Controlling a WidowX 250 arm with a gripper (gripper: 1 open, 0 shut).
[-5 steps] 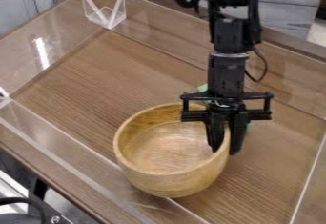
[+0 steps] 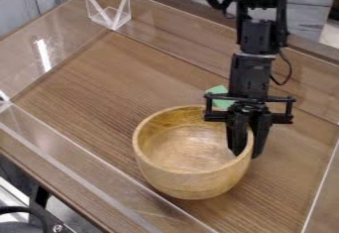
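A wooden bowl (image 2: 180,163) lies on the table in the lower middle. My black gripper (image 2: 241,133) comes down from the top and is shut on the right side of the bowl's rim, its fingertips partly hidden. A green object (image 2: 217,95) is behind the gripper, mostly hidden by it and the bowl.
The wooden table (image 2: 99,88) is clear on the left and at the right front. A clear plastic object (image 2: 109,9) stands at the back left. A light grey item (image 2: 304,14) is at the back right, beyond the table's edge.
My gripper and the bowl have moved a little to the right and away from the camera, the grip staying on the rim.
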